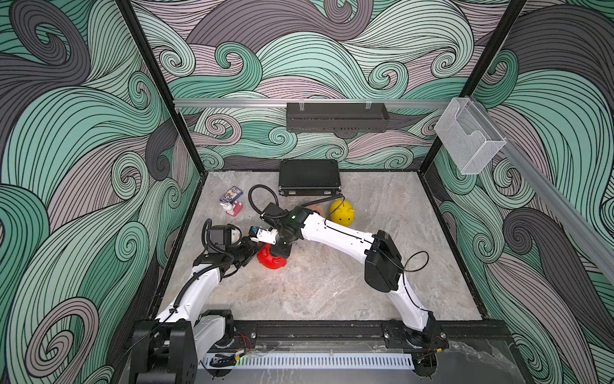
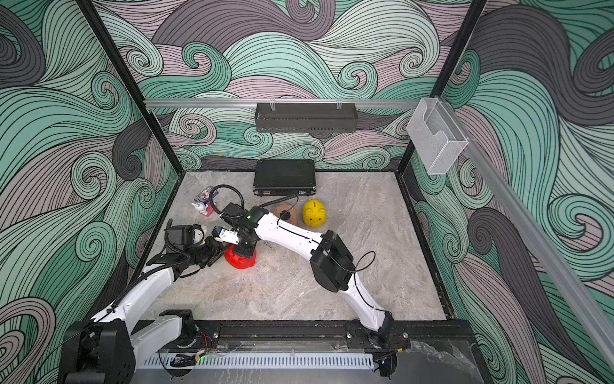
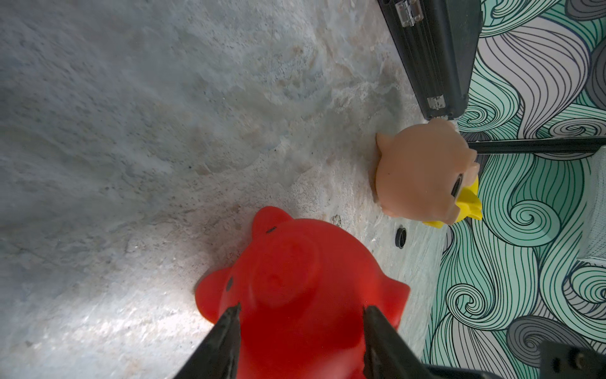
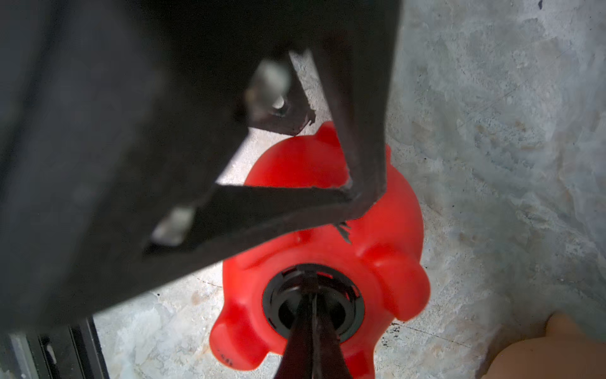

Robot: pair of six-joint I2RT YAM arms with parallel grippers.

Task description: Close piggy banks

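A red piggy bank point(image 1: 271, 259) sits left of the table's middle, between both grippers. In the left wrist view my left gripper has its fingers over the red piggy bank's body, shut on it. My right gripper is shut, with nothing seen between its fingers, its tips over the dark round opening in the red piggy bank. A peach piggy bank point(image 3: 423, 170) stands behind, with an opening on it and a small black ring point(image 3: 400, 237) near it. A yellow piggy bank point(image 2: 313, 213) stands to its right.
A black case point(image 1: 309, 174) lies at the back. A small pink-and-white figure point(image 1: 231, 208) and a box point(image 1: 231, 194) are at the back left. The table's right part is clear.
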